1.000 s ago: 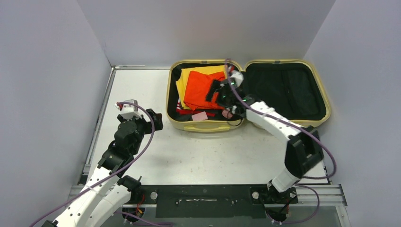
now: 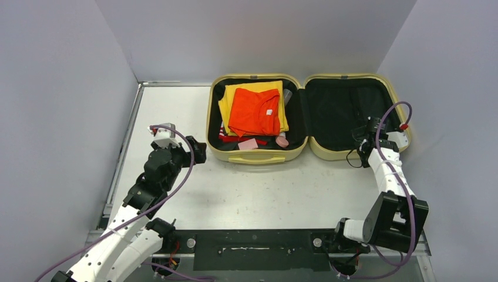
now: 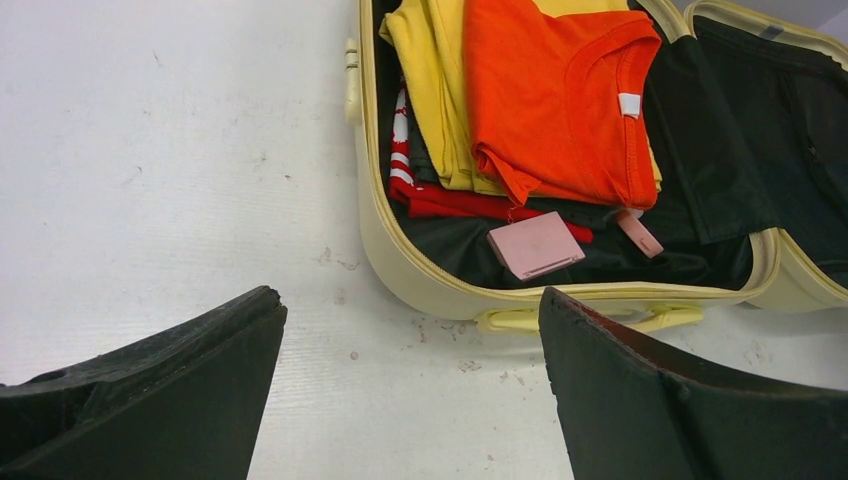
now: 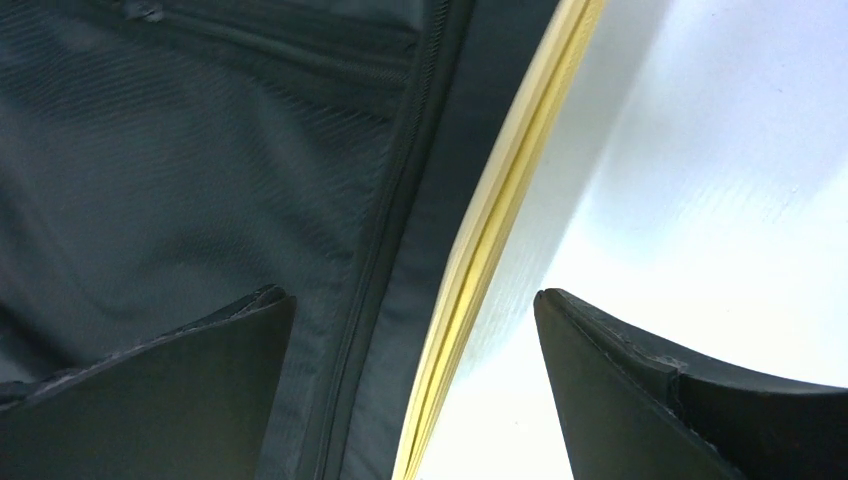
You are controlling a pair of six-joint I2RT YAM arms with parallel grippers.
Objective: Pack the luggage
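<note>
An open cream suitcase (image 2: pixel 258 154) holds an orange shirt (image 2: pixel 252 111) on yellow clothing (image 2: pixel 252 86), red striped cloth, a pink case (image 3: pixel 535 245) and small items in its left half. The right half (image 2: pixel 335 106) is lined in black and looks empty. My left gripper stands open and empty left of the suitcase, facing its front corner. My right gripper is open over the right half's outer rim (image 4: pixel 480 240), nothing held between its fingers.
The white tabletop (image 2: pixel 258 200) is clear in front of the suitcase and at the left. Grey walls enclose the back and both sides.
My right arm has swung from over the clothes to the right half's outer edge. The left arm and suitcase look almost unchanged.
</note>
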